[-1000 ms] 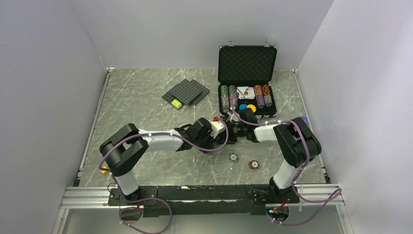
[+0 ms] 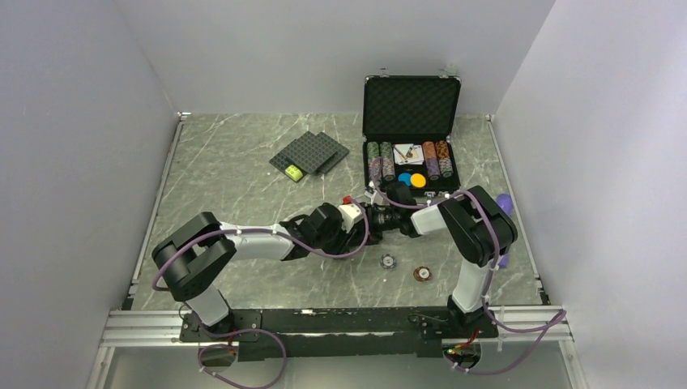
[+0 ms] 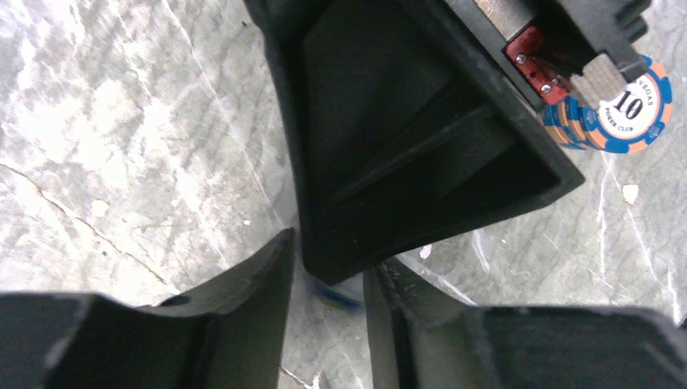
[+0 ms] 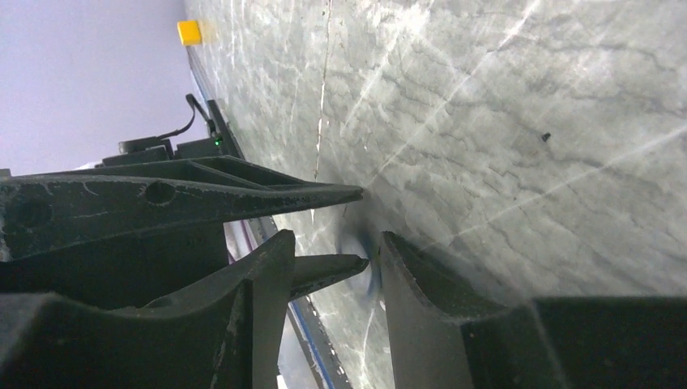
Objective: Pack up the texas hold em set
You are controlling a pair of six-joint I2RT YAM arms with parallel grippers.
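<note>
Both grippers meet low over the table's middle. In the left wrist view my left gripper is part open around a small, blurred blue object (image 3: pixel 336 298), partly hidden by the right gripper's black body. In the right wrist view my right gripper stands open, with a blurred object (image 4: pixel 356 271) near its fingertips and the left gripper's fingers across the view. A stack of blue-rimmed 10 chips (image 3: pixel 628 109) lies beside them. The chip case (image 2: pixel 409 105) is open at the back right, holding chip rows and cards.
Grey foam pads (image 2: pixel 309 150) with a lime piece (image 2: pixel 293 172) lie at the back. Two chip stacks, grey (image 2: pixel 388 262) and brown (image 2: pixel 422 274), stand at the front right. Purple items (image 2: pixel 504 203) lie at the right edge. The left table area is clear.
Both arms have shifted together toward the front left, staying close to each other. The case, pads and front chip stacks are unchanged.
</note>
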